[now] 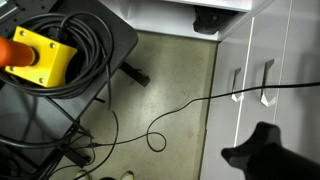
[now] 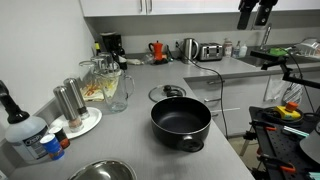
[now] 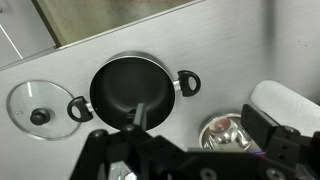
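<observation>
My gripper [image 2: 254, 17] hangs high at the upper right in exterior view 2, well above the counter, its two dark fingers standing apart. It is open, and no object shows between them. Seen from above in the wrist view, a black two-handled pot [image 3: 131, 90] sits uncovered and looks empty. A glass lid [image 3: 42, 108] with a black knob lies beside it on the counter. Close to the gripper's dark parts is a shiny metal bowl [image 3: 222, 133], partly covered by them.
The counter [image 2: 150, 163] also bears a spray bottle [image 2: 28, 130], a tray with grinders [image 2: 82, 118], a glass pitcher [image 2: 114, 90], a red moka pot [image 2: 156, 50] and a toaster [image 2: 210, 51]. Over the floor [image 1: 180, 75] runs a black cable [image 1: 180, 107].
</observation>
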